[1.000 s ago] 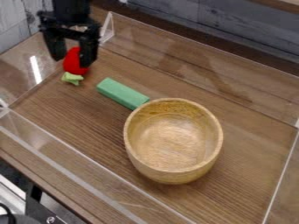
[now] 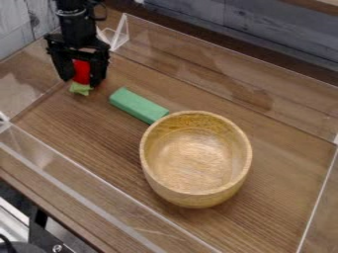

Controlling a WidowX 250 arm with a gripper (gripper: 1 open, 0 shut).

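My black gripper (image 2: 79,55) is in the upper left, low over a red object (image 2: 82,71) with a small light-green piece (image 2: 79,88) beside it, toward the front. The fingers straddle or touch the red object; whether they press on it is hard to tell. A green block (image 2: 138,105) lies diagonally near the middle.
A large tan bowl (image 2: 196,158) occupies the lower right. The wooden table (image 2: 93,188) is clear at lower left and upper right. A raised edge (image 2: 264,20) runs along the back.
My gripper has moved slightly down and now looks narrower around the red object. The green block and bowl have stayed in place.
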